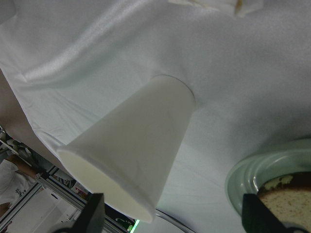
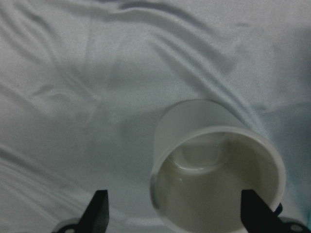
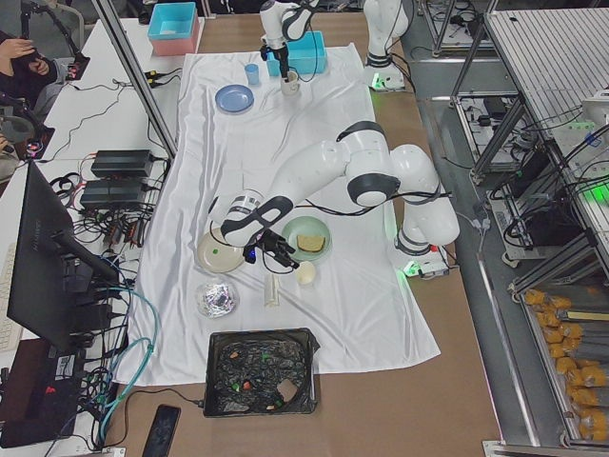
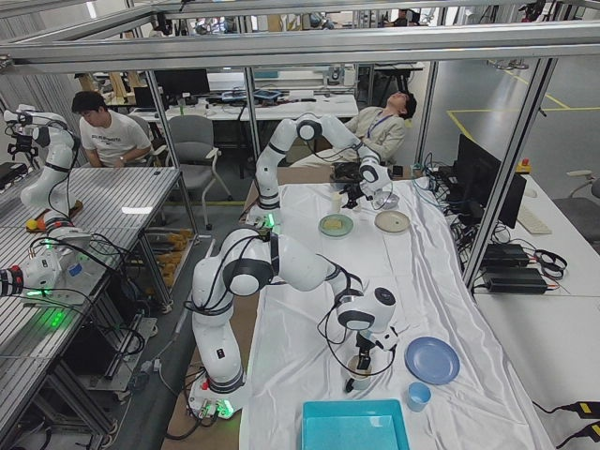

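Note:
My left gripper is open above a white paper cup [image 1: 129,133], which stands beside a green plate [image 3: 291,231] holding bread [image 3: 310,243]. In the left wrist view the cup lies between and just ahead of the fingertips, not gripped. My right gripper is open over a cream mug [image 2: 184,116], whose near rim reaches between its fingers in the right wrist view.
A beige plate [image 3: 211,257], a foil item [image 3: 217,299] and a black-lined tray [image 3: 215,381] are near the left arm. A blue plate [image 4: 431,360], blue cup [image 4: 418,397] and turquoise bin [image 4: 352,427] are near the right arm.

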